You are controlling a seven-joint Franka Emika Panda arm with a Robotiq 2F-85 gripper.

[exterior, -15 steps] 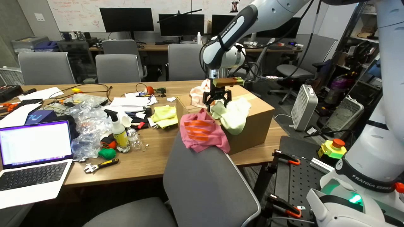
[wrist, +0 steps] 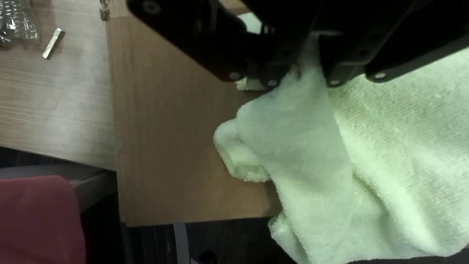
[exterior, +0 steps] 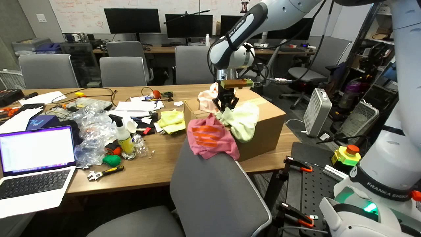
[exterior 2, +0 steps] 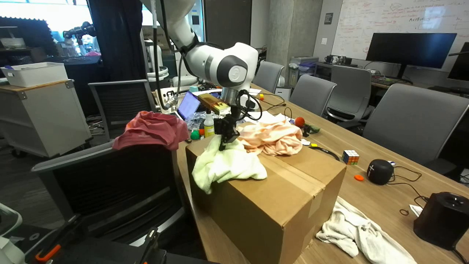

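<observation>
A pale green cloth (exterior 2: 228,165) lies crumpled at the near edge of a cardboard box's top and hangs partly over its side. My gripper (exterior: 226,108) points down into it from above. In the wrist view, a raised fold of the green cloth (wrist: 307,145) runs up between the gripper's dark fingers (wrist: 272,72), which stand close together. Whether they press firmly on the fold cannot be made out. Behind, on the same box, a peach cloth (exterior 2: 274,134) sits in a heap. A red-pink cloth (exterior: 211,136) drapes over the chair back.
The cardboard box (exterior 2: 268,198) stands on the table (exterior: 158,166); part of its top is bare. A white cloth (exterior 2: 365,233) lies beside it, a yellow cloth (exterior: 171,120) on the table. A spray bottle (exterior: 124,138), plastic wrap and a laptop (exterior: 37,166) crowd the left.
The gripper's fingers have drawn closer together around the green cloth, and the gripper sits slightly lower and to the left in exterior view 1. The cloth has shifted a little.
</observation>
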